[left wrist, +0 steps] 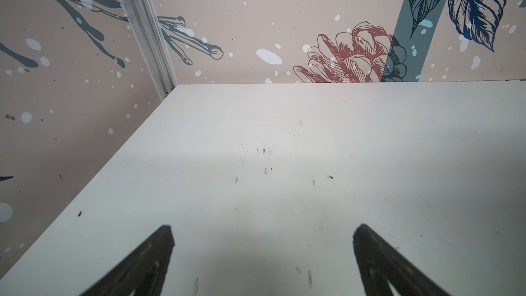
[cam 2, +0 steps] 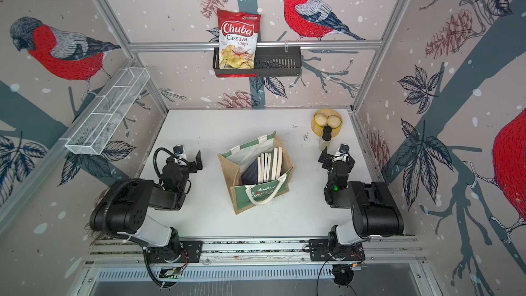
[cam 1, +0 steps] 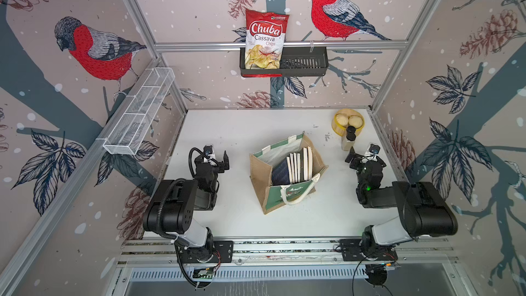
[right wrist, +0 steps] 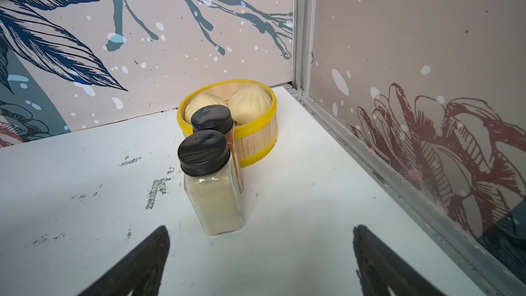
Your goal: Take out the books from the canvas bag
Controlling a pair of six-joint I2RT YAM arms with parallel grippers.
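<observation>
A tan and green canvas bag [cam 1: 258,186] [cam 2: 230,186] stands open in the middle of the table, a white rope handle hanging over its front. Several upright books with pale page edges [cam 1: 296,167] [cam 2: 267,167] and a dark blue one sit inside it. My left gripper [cam 1: 218,158] is left of the bag, apart from it, open and empty over bare table. My right gripper [cam 1: 361,156] is right of the bag, open and empty, facing two spice jars at the back right.
Spice jars [right wrist: 213,197] stand before a bamboo steamer with buns [right wrist: 257,137] in the back right corner. A rack [cam 2: 282,63] with a chips bag hangs on the back wall, a white wire basket [cam 1: 131,126] on the left. The back left and front of the table [cam 1: 208,126] are clear.
</observation>
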